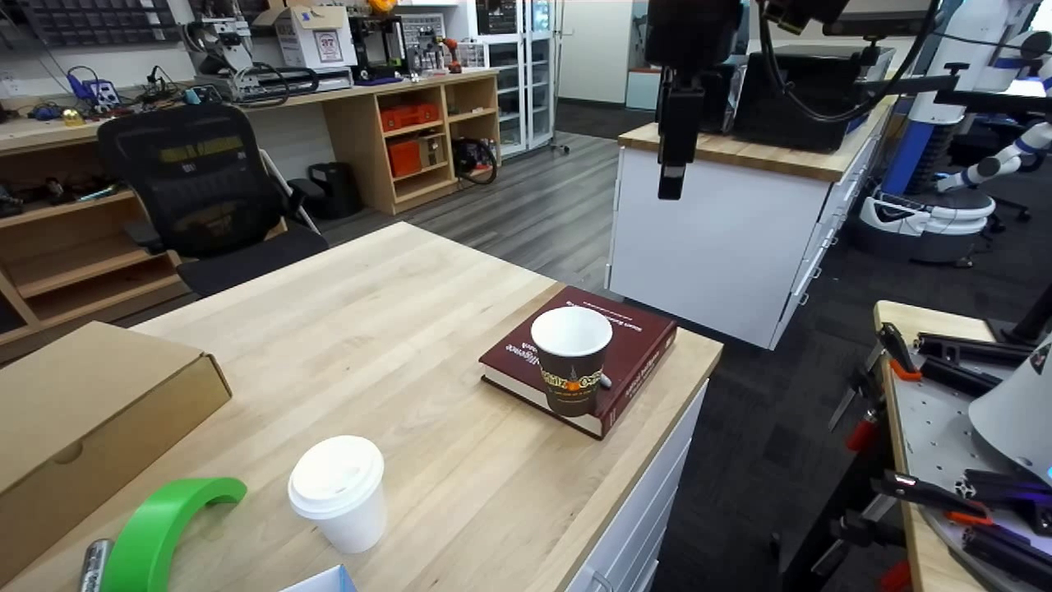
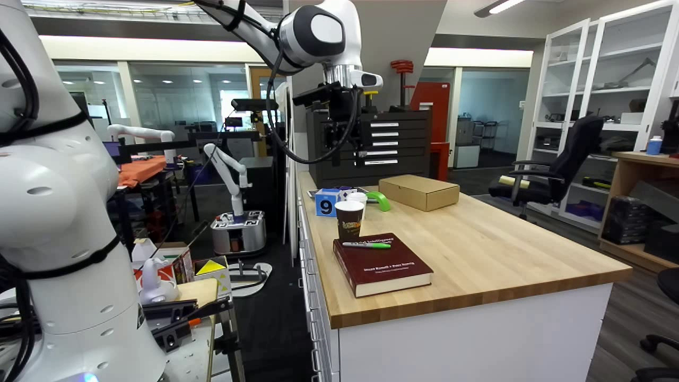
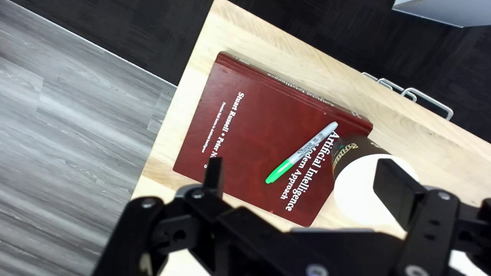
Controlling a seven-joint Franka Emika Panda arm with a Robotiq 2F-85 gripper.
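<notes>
High over the table, my gripper stands open with nothing between its fingers, well apart from everything below. Under it lies a dark red book point(image 3: 257, 133), flat near the table's corner. A marker point(image 3: 301, 152) with a green cap rests slantwise on the cover. The dark paper cup point(image 1: 572, 365) with a white inside stands upright at one end of the book, seemingly on its cover; in the wrist view one finger point(image 3: 396, 193) partly covers the cup's white mouth point(image 3: 363, 188). A white lidded cup point(image 1: 340, 493) stands on the wood apart from the book.
On the wooden table point(image 1: 394, 326) sit a cardboard box point(image 2: 420, 192), a green arch point(image 1: 163, 533) and a blue-and-white block point(image 2: 327, 202) with a 9. Bare wood stretches beside the book. The table edge runs close along the book's spine.
</notes>
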